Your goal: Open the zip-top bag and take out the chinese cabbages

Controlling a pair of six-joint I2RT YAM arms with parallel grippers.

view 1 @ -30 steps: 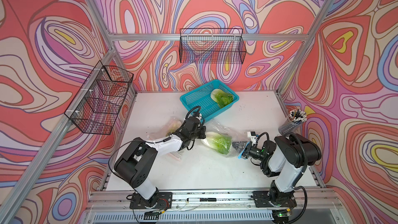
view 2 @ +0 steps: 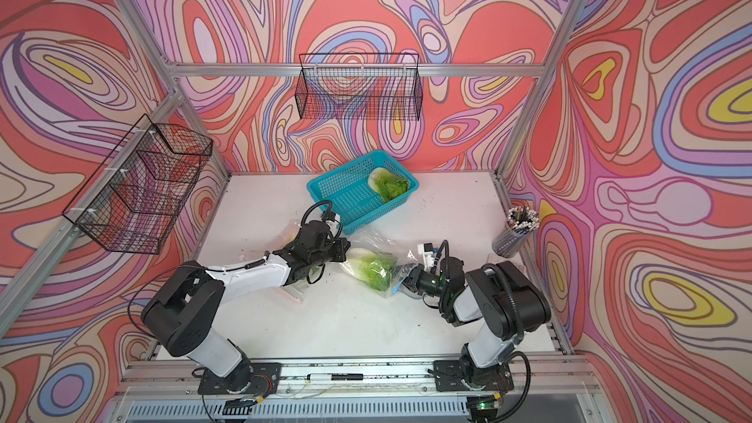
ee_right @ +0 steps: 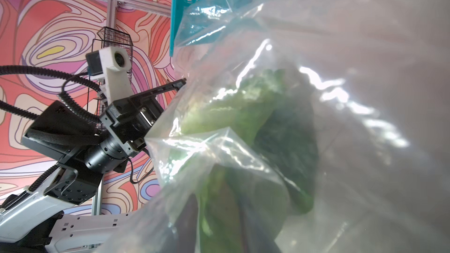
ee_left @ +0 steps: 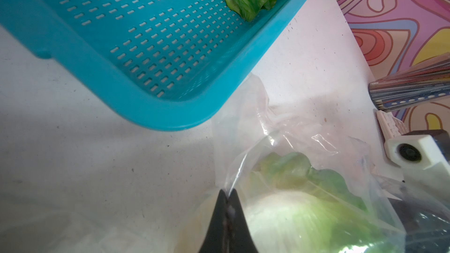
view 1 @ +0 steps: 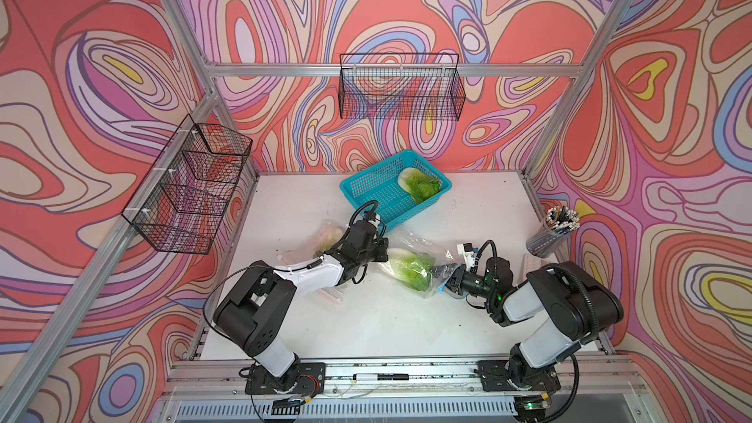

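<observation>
A clear zip top bag [view 1: 420,243] lies mid-table with a Chinese cabbage [view 1: 411,268] inside, pale end left and leaves toward the right. My left gripper is shut, its tips pinching the bag's film at the pale end. My right gripper [view 1: 446,280] is at the bag's right end by the leaves, where film wraps round its dark fingers; blue shows there. In the right wrist view, crumpled film [ee_right: 206,145] veils the fingers and the green leaves [ee_right: 255,112], so whether the gripper is open or shut is unclear. Another cabbage [view 1: 420,185] rests in the teal basket [view 1: 362,197].
Behind the bag, the basket's near corner stands close to my left gripper. Another clear bag [view 1: 296,254] with something pale green lies left, partly under my left arm. A holder of sticks [view 1: 546,240] stands at the right edge. The table front is clear.
My right gripper has moved left, toward the cabbage leaves, and the bag's right end has bunched up with it. My left arm and the basket are nearly still.
</observation>
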